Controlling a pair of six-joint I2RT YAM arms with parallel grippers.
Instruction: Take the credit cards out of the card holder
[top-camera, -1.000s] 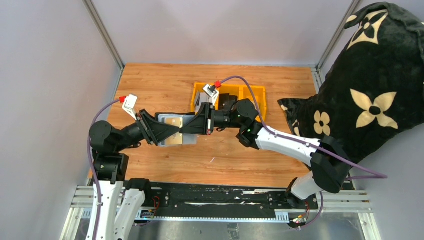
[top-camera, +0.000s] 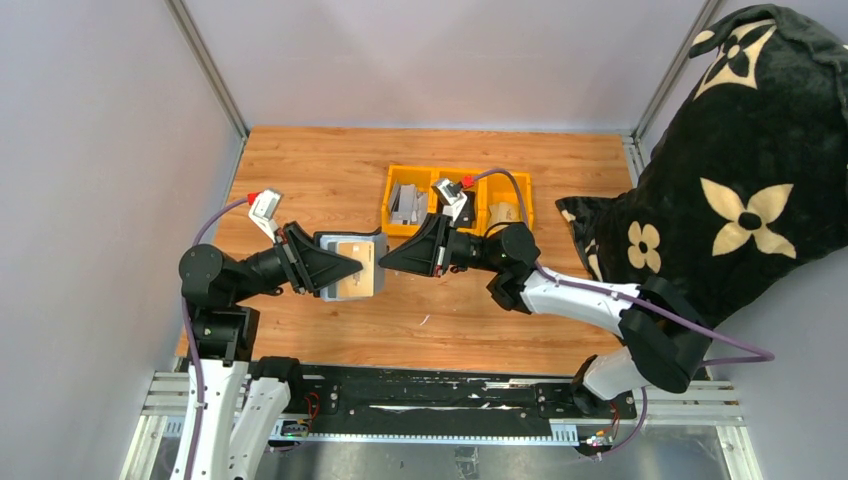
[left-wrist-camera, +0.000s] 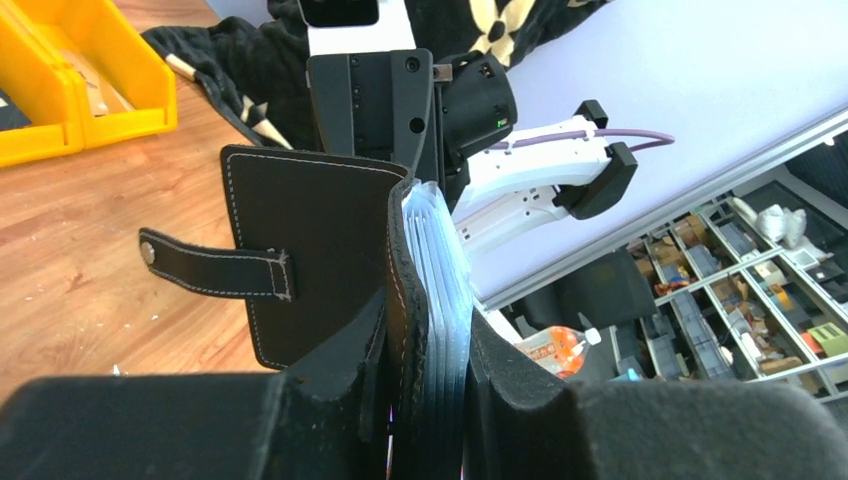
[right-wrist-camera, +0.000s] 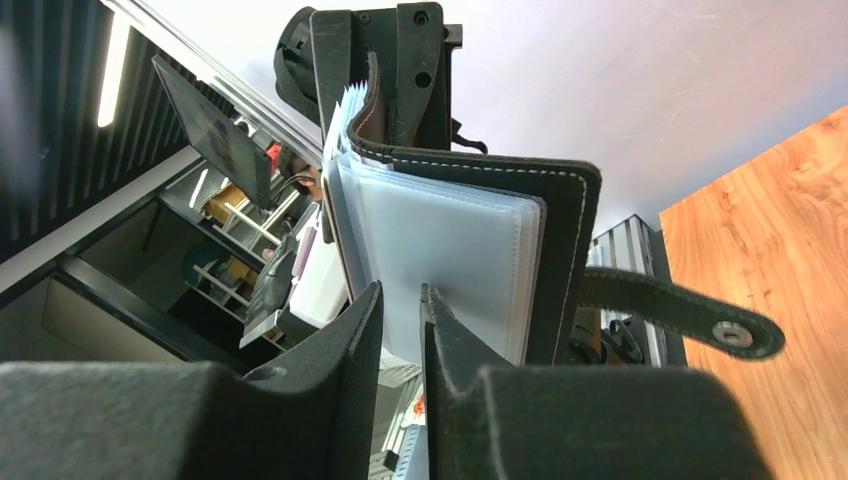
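Observation:
The dark card holder (top-camera: 378, 246) stands opened in the air, with my left gripper (top-camera: 357, 267) shut on its bundle of clear sleeves (left-wrist-camera: 440, 260). A tan card (top-camera: 354, 285) shows in a sleeve in the top view. The cover with its snap strap (left-wrist-camera: 205, 268) hangs out to the side in the left wrist view. My right gripper (top-camera: 383, 262) is just right of the holder, a little open, with a narrow gap between its fingertips. Through that gap the front sleeve (right-wrist-camera: 440, 240) shows; no card is seen in the right gripper.
Behind the arms a yellow divided bin (top-camera: 407, 173) holds grey and dark items. A dark flower-patterned cushion (top-camera: 740, 170) fills the right side. The wooden table (top-camera: 480, 330) is clear in front, apart from a tiny white scrap (top-camera: 424, 320).
My right gripper has drawn back to the right, from over the sleeves to beside their right edge. The holder's right edge now curls inward. The left gripper has shifted only slightly.

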